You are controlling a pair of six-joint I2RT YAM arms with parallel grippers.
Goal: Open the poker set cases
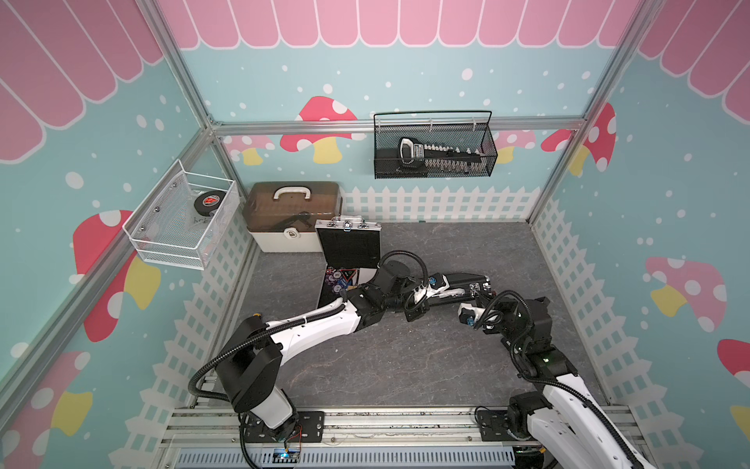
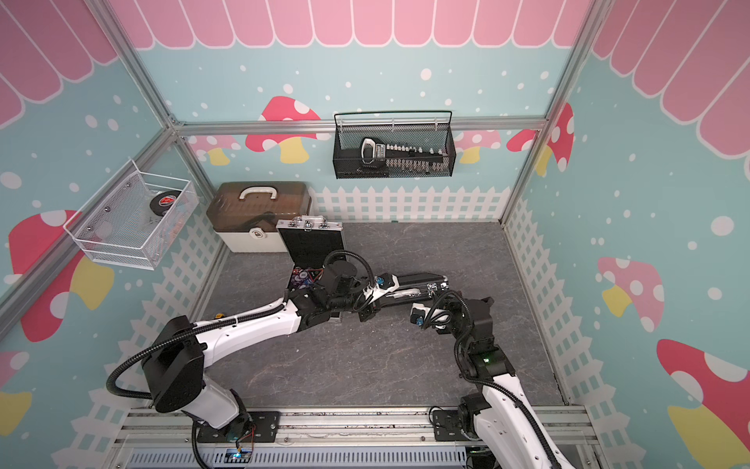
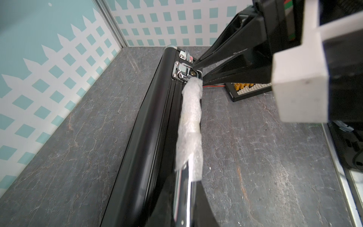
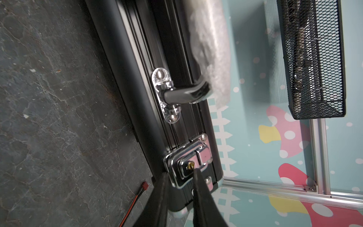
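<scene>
An open case (image 1: 347,246) with chips inside stands back left, partly behind my left arm. A second black case (image 3: 147,143) lies closed, with metal latches and a handle. My left gripper is shut at its padded handle (image 3: 189,113); whether anything is between its fingers is hard to see. My right gripper is at the latch (image 4: 187,160) near the case's right end, fingers part open, tips close to the gold lock piece. The right gripper's tips also show beside that latch in the left wrist view.
A brown-lidded toolbox (image 1: 290,211) stands at the back left. A black wire basket (image 1: 433,152) and a white one (image 1: 183,219) hang on the walls. The front middle of the floor is clear.
</scene>
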